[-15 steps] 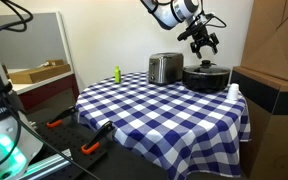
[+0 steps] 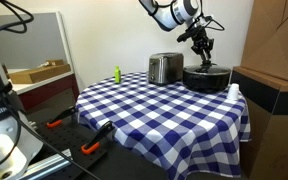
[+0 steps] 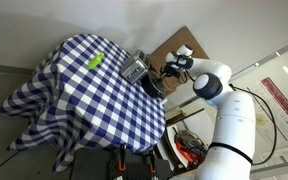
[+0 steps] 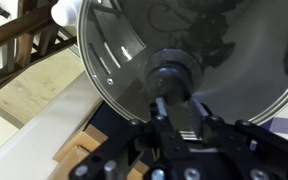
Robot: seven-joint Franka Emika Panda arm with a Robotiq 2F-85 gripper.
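Observation:
A dark pot (image 2: 206,82) with a glass lid (image 4: 124,45) stands at the back right of the table. The lid's black knob (image 4: 172,72) is in the middle of the wrist view. My gripper (image 2: 208,61) is down at the knob, its fingertips apart in the wrist view, just at the knob's near side. Whether they touch it cannot be made out. In exterior view 2 my gripper (image 3: 165,72) is over the pot (image 3: 154,88), partly hiding it.
A silver toaster (image 2: 166,68) stands left of the pot, and a white cup (image 2: 233,91) to its front right. Cardboard boxes (image 2: 272,95) rise close on the right. A green bottle (image 2: 117,74) stands farther left; the checkered tablecloth (image 2: 149,108) is clear in front.
My gripper has come down from above the pot to its lid knob. The pot, toaster and cup have stayed in place.

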